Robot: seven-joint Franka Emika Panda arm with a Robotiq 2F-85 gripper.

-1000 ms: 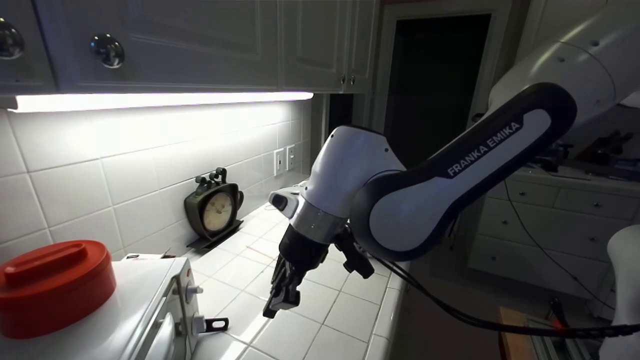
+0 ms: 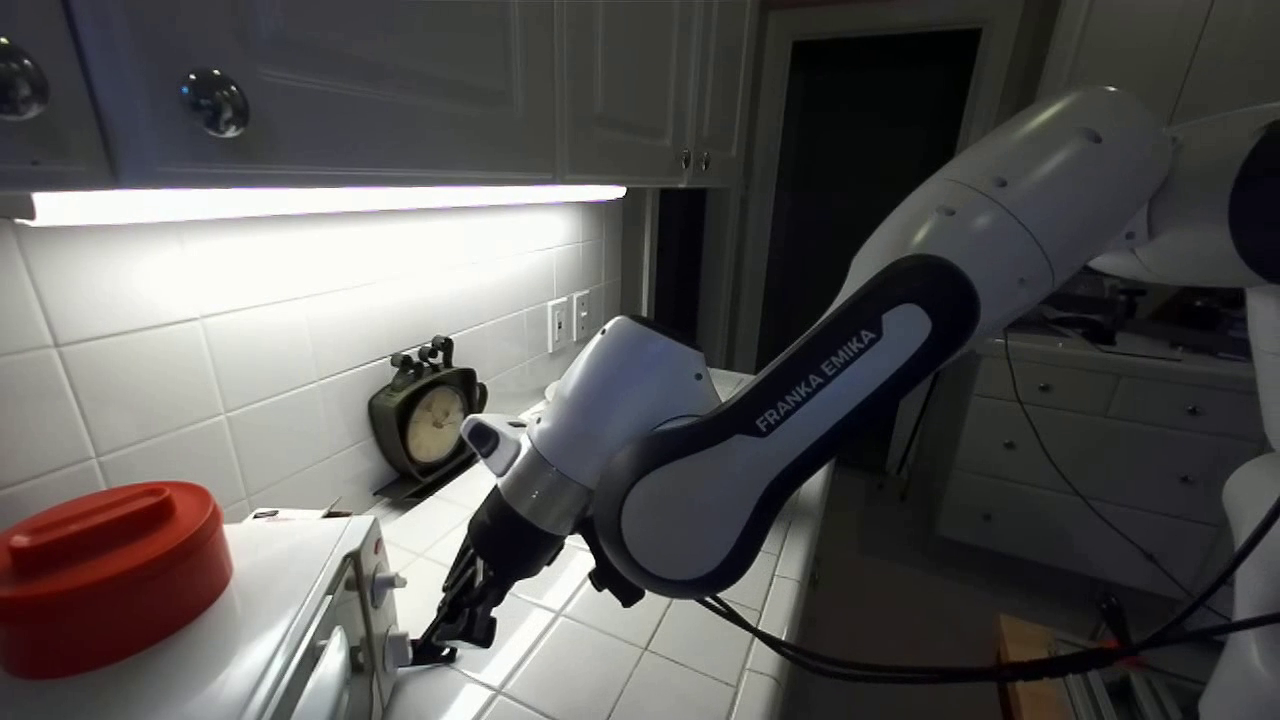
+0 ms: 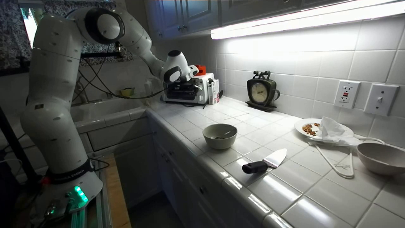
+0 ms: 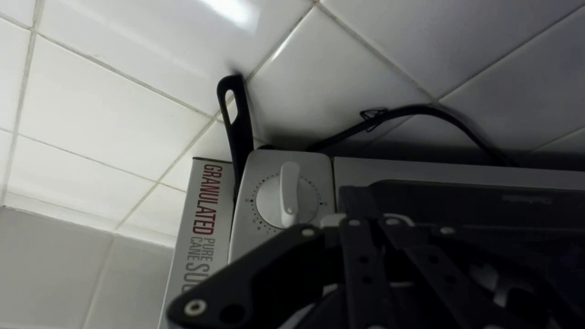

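Observation:
In exterior view 1, my gripper (image 2: 441,634) points down in front of the white toaster oven (image 2: 270,600), close to its lower knob. In the wrist view, my gripper is shut, with nothing visible between its fingers. Its dark fingers cover part of the toaster oven's front; whether they touch it I cannot tell. One white dial (image 4: 288,194) of the oven shows clear beside the fingers, and another lies mostly hidden behind them. A slotted black handle (image 4: 236,118) sticks out between the oven and the sugar box (image 4: 200,230).
An orange-red lidded container (image 2: 114,570) tops the oven. A black cord (image 4: 433,109) runs by the oven. Farther along the counter are a clock-like scale (image 3: 261,93), a bowl (image 3: 219,137), a cake server (image 3: 265,162), a plate (image 3: 300,125) of nuts and another bowl (image 3: 383,157).
In exterior view 1, my arm has moved left and slightly down. The gripper has gone from open space over the counter to close by the toaster oven's knobs, now overlapping the black handle.

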